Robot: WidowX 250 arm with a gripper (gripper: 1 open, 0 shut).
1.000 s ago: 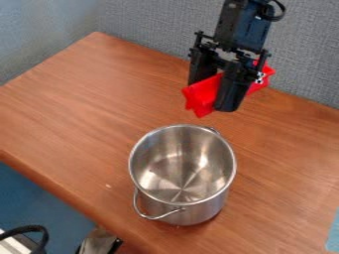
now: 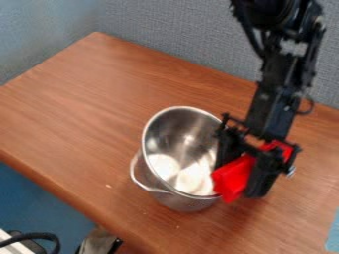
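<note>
My gripper (image 2: 249,157) is low at the right side of a steel pot (image 2: 169,129), shut on a red object (image 2: 232,177) that overlaps the pot's right rim. The pot's side handle shows at the lower left. Something white (image 2: 192,181) shows inside the pot; I cannot tell what it is. The far part of the red object is partly hidden by my fingers.
The wooden table (image 2: 93,99) is clear at the left and back. A grey padded wall stands behind it. Dark cable and metal parts lie beyond the lower-left edge.
My gripper has come down and toward the front with the red object, from above and behind the pot to its right rim. The pot appears slightly shifted left and up.
</note>
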